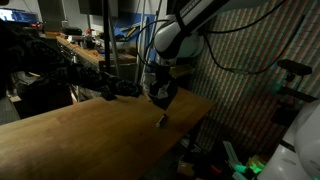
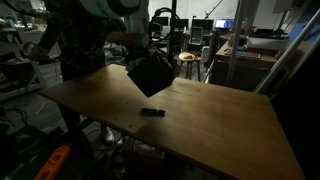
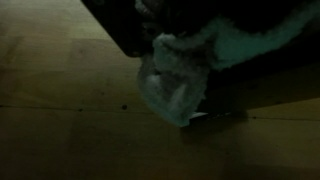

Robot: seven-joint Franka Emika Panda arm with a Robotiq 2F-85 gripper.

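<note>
In the dim wrist view, a pale, grey-green, cloth-like thing [image 3: 175, 80] bulges out from the dark gripper body, and its outline is blurred. My gripper [image 1: 163, 88] looks shut on it, though the fingers themselves are hard to make out. From the other side, a dark squarish shape [image 2: 152, 76] hangs above the table at the hand and hides the fingers. A small dark object [image 2: 152, 112] lies on the wooden table beneath the hand, near the edge, apart from the gripper.
Most of the wooden tabletop [image 2: 225, 115] is bare. A pale robot arm [image 1: 285, 155] rises at the right beside a corrugated dark shutter [image 1: 255, 85]. Cluttered benches stand beyond the table.
</note>
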